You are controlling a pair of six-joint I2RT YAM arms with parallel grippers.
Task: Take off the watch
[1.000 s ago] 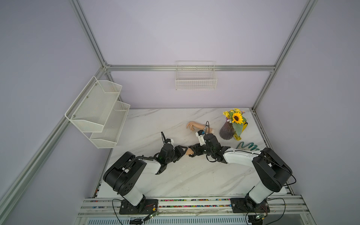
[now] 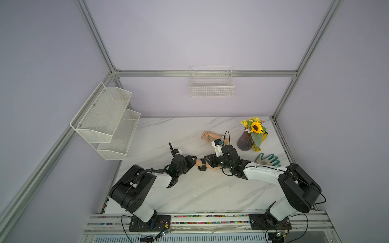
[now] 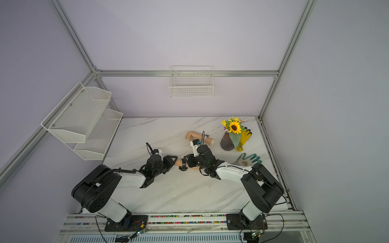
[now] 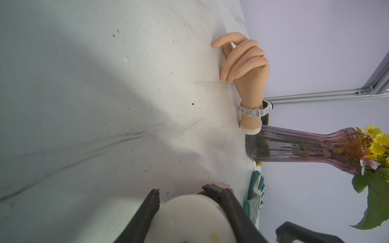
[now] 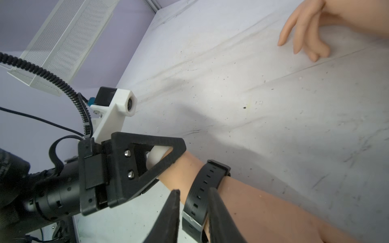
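Note:
The black-strapped watch (image 5: 201, 191) circles a mannequin forearm (image 5: 251, 206) held up above the table. My left gripper (image 2: 191, 162) is shut on the white-capped end of that forearm, left of the watch. My right gripper (image 2: 210, 159) hangs at the watch strap, fingers apart with the strap behind them; whether they touch it is unclear. A second mannequin hand (image 4: 247, 64) with a white-banded watch (image 4: 253, 111) lies farther back.
A vase (image 2: 244, 141) of sunflowers and a yellow glove (image 3: 245, 137) stand back right; a green-and-grey glove (image 2: 267, 160) lies right. White racks (image 2: 105, 121) hang left. The front table is clear.
My right gripper drew back rightward. My left gripper and the forearm shifted slightly left since a second ago.

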